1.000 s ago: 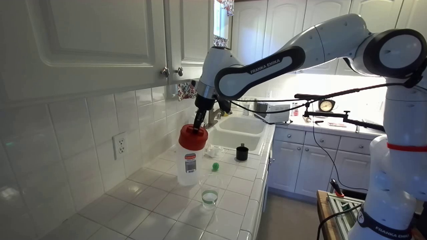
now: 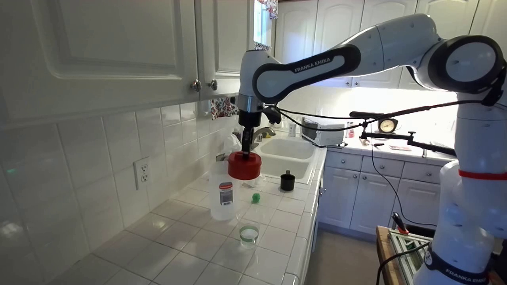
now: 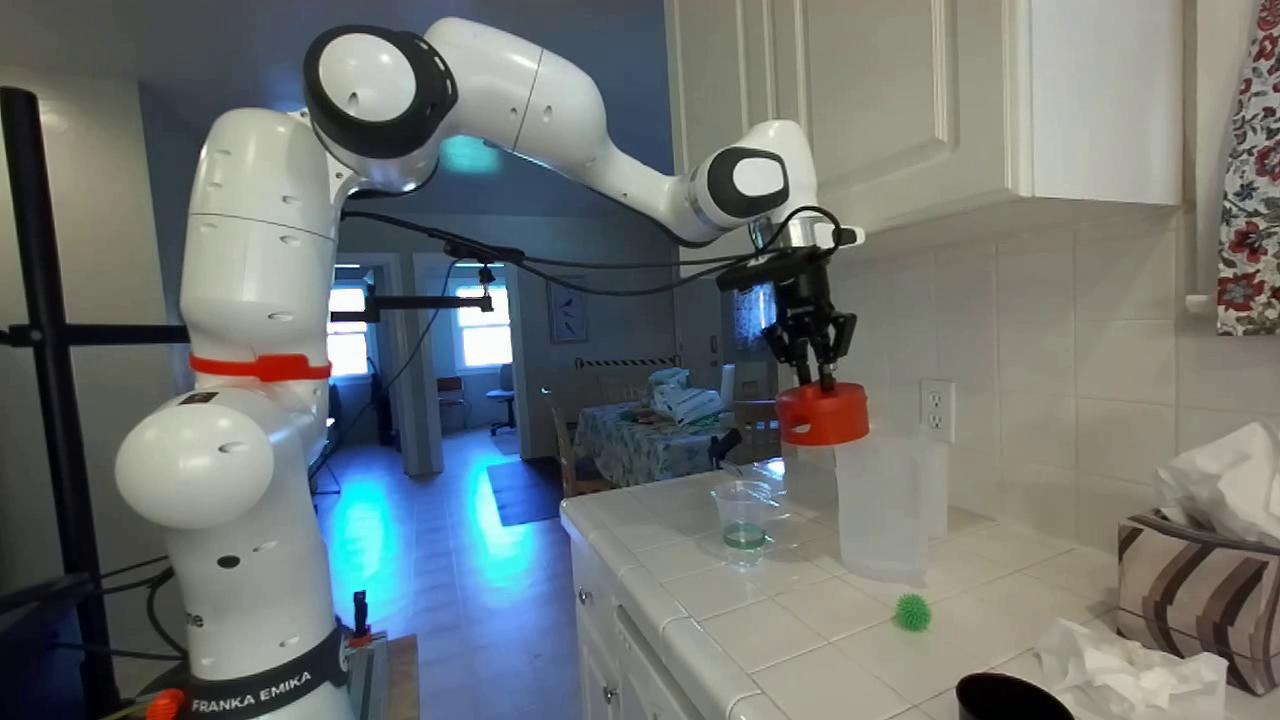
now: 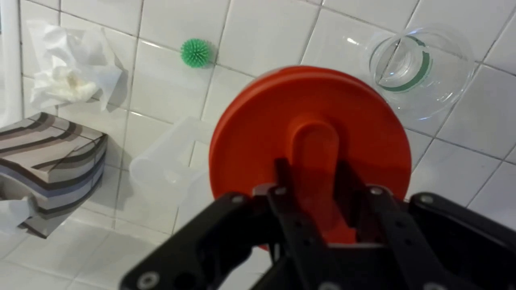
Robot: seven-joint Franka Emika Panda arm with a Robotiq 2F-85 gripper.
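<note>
My gripper is shut on the raised grip of a round red lid (image 4: 251,130). In exterior view 1 the lid (image 2: 244,170) hangs level above the counter, up and to the right of a translucent pitcher (image 2: 220,202) with a label. The pitcher stands upright, its top uncovered by the lid. From the other side, the lid (image 3: 823,420) overlaps the pitcher's (image 3: 882,516) upper edge in the picture. In the wrist view the lid hides part of the pitcher, whose handle (image 4: 159,164) shows at the left.
A clear cup with a green band (image 2: 248,236) and a spiky green ball (image 2: 255,197) are on the tiled counter. Beyond them stand a black container (image 2: 287,182) and the sink (image 2: 285,151). A tissue box (image 3: 1188,600) and crumpled tissue (image 3: 1134,672) lie near the wall.
The lid, held in my gripper, has moved right and slightly down in exterior view 1, away from over the pitcher. Gripper and lid have gone from tilted to nearly level. The pitcher has stayed put.
</note>
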